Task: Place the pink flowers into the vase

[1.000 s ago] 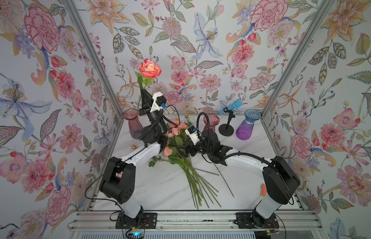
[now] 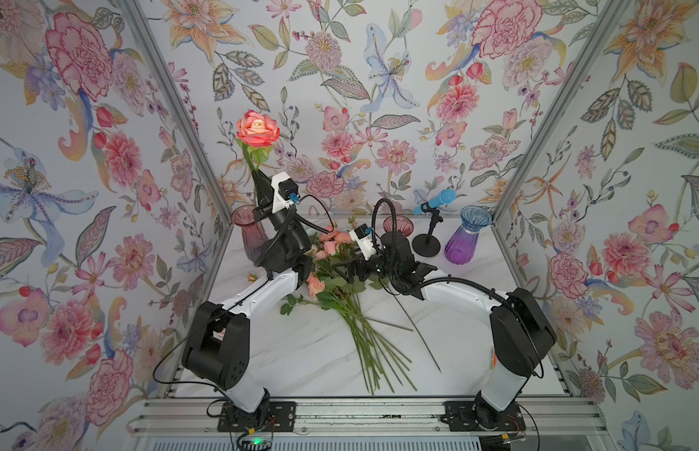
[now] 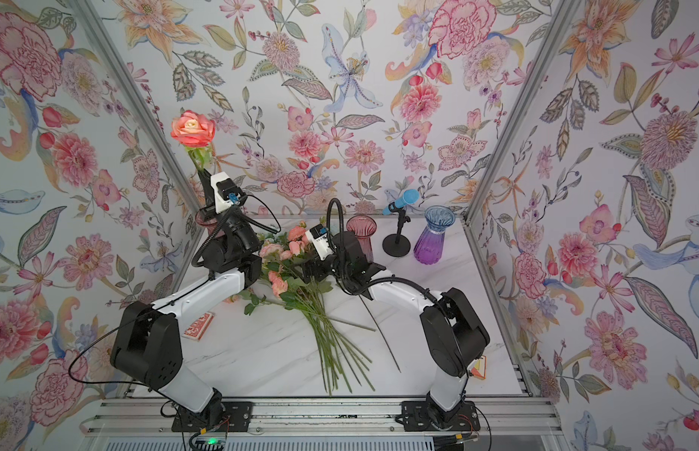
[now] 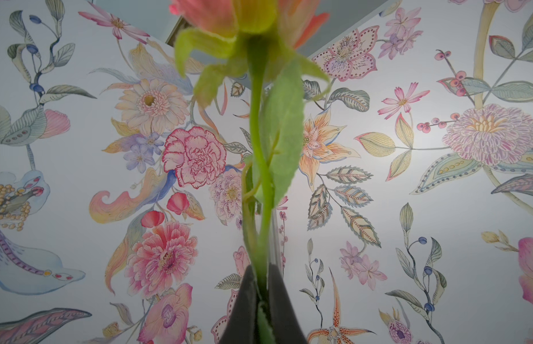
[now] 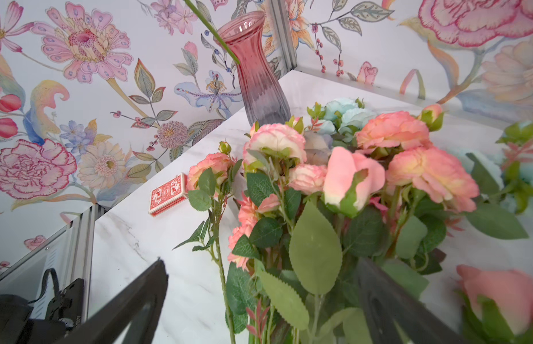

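Observation:
A coral-pink rose (image 2: 257, 129) stands upright above my left gripper, whose fingers are shut on its green stem (image 4: 259, 137). In the top left view this gripper is just right of and above the left pink vase (image 2: 249, 234). In the right wrist view, a green stem (image 5: 212, 29) slants down to the left side of that vase (image 5: 257, 68); whether its end is inside the mouth cannot be told. My right gripper is open over the lying bunch of pink flowers (image 5: 352, 177), with leaves and stems between its fingers.
A second pink vase (image 3: 362, 233), a black stand with a blue top (image 3: 396, 244) and a blue-purple vase (image 3: 432, 244) line the back right. A red card box (image 5: 167, 193) lies on the left. The front right table is mostly clear.
My left gripper has moved left with the rose, bringing it closer over the left vase. The right arm has shifted only slightly, toward the left.

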